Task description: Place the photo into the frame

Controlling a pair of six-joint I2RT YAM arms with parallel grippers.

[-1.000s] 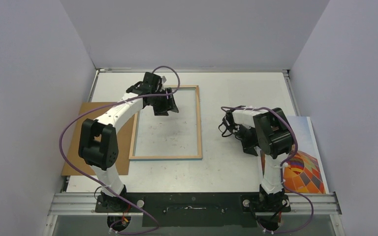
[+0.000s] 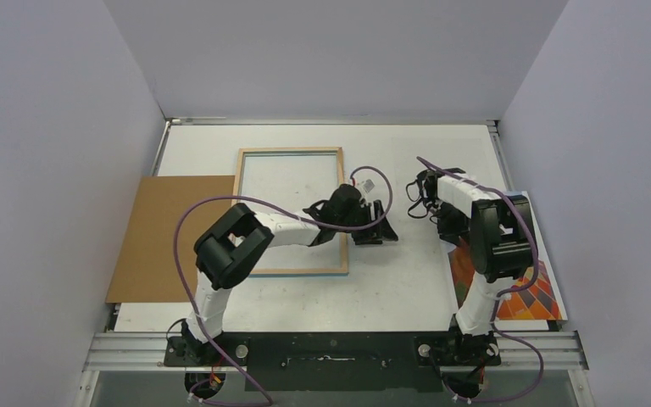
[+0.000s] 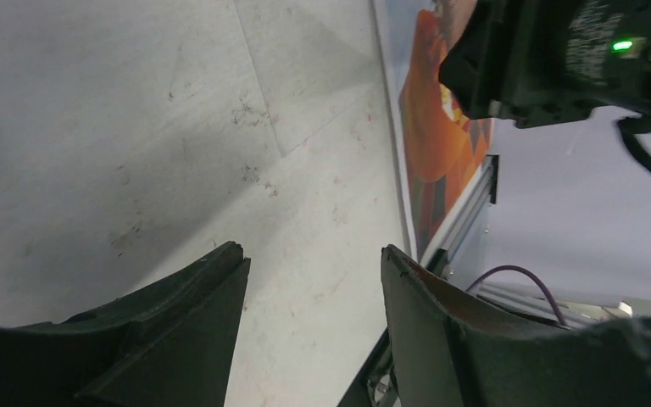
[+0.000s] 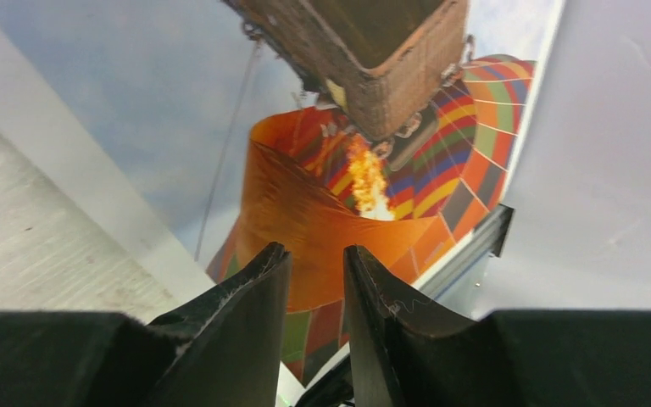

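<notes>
The photo (image 2: 530, 292), a colourful balloon picture with a pale border, lies at the right of the table, partly hidden under my right arm. In the right wrist view the photo (image 4: 339, 229) shows below my right gripper. Its fingers stand a little apart, with the photo's surface visible through the gap; whether they grip any of it cannot be made out. The wooden frame (image 2: 344, 191) lies left of centre. My left gripper is open and empty above the white table, just right of the frame, its arm crossing over the frame.
A brown board (image 2: 161, 237) lies at the far left, reaching to the frame's left side. The white table (image 2: 381, 297) is clear between frame and photo. Part of the right arm (image 3: 559, 64) is close by in the left wrist view.
My left gripper has swung right and toward the front, from over the frame to beside it. The right gripper has moved right and slightly back, over the photo. Earlier the photo shifted slightly back.
</notes>
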